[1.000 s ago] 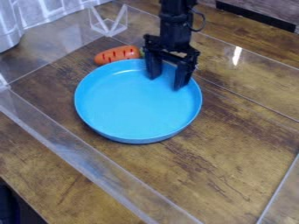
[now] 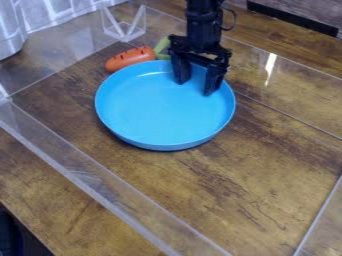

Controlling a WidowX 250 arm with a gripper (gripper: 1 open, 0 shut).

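A large blue plate (image 2: pixel 160 106) rests on the wooden table (image 2: pixel 227 200). The black gripper (image 2: pixel 198 72) hangs over its far right rim, fingers pointing down; whether they are open or shut on the rim is hard to make out. Behind the plate's upper left lie an orange toy sausage or carrot (image 2: pixel 128 58) and a green item (image 2: pixel 162 46), partly hidden by plate and arm.
Clear plastic walls or strips run along the left and right sides of the table. A white object (image 2: pixel 7 30) stands at the top left corner. The front and right of the table are bare.
The plate has shifted slightly toward the back and right over the last second, closer to the orange toy. The gripper remains at its far right rim.
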